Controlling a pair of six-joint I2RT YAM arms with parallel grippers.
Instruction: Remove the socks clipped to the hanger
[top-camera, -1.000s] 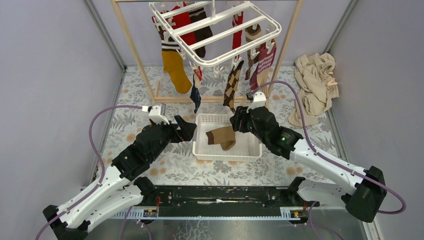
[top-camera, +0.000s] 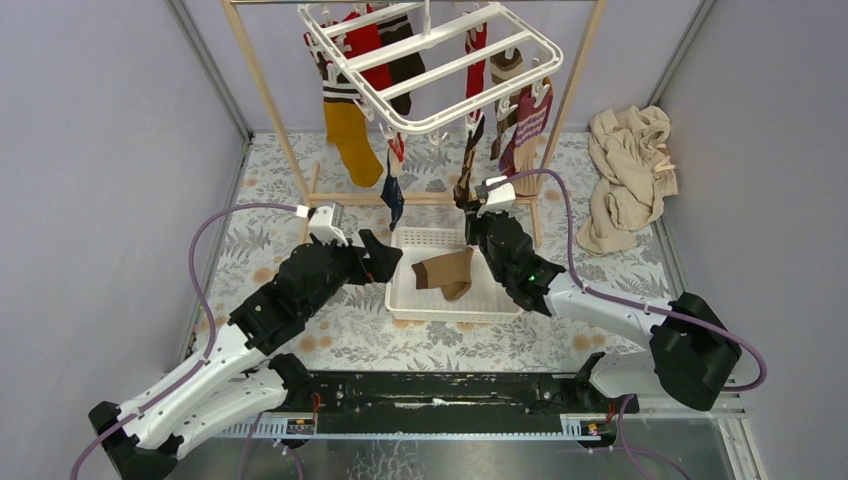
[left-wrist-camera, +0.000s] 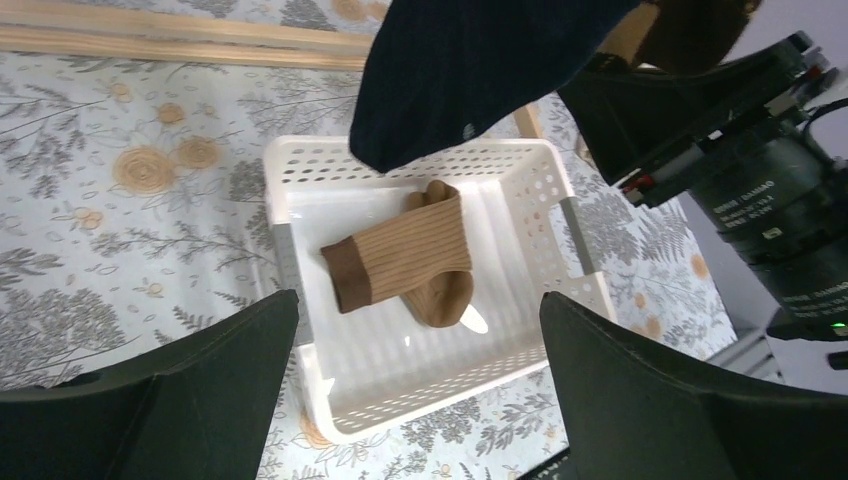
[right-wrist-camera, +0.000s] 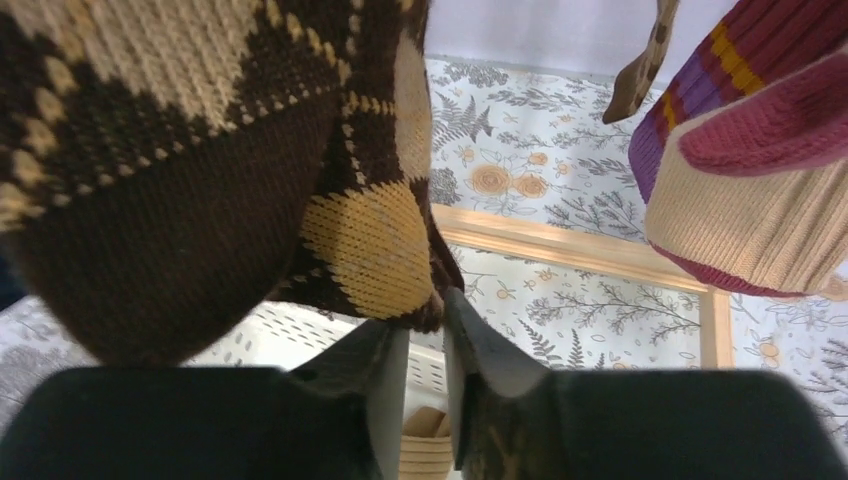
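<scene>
The white hanger (top-camera: 425, 128) hangs at the top, with several socks clipped to it. A brown argyle sock (top-camera: 468, 160) dangles from its front edge, and in the right wrist view the sock's (right-wrist-camera: 370, 240) lower corner reaches my right gripper's (right-wrist-camera: 428, 315) fingertips. Those fingers stand close together with a narrow gap; whether they grip the cloth is unclear. My left gripper is open and empty, left of the basket, with a navy sock (left-wrist-camera: 450, 80) hanging ahead of it. A mustard sock (top-camera: 350, 138) and red sock (top-camera: 370, 60) hang on the left.
The white basket (top-camera: 455, 313) below holds a brown sock (top-camera: 445, 272). A wooden frame (top-camera: 262, 85) stands around the hanger. Beige cloth (top-camera: 625, 180) lies at the right. Patterned floor (top-camera: 290, 180) is clear on the left.
My right arm has moved forward and up to the argyle sock's lower end, and that sock now hangs narrower to the camera. My left gripper has shifted slightly right. The navy sock swings a little.
</scene>
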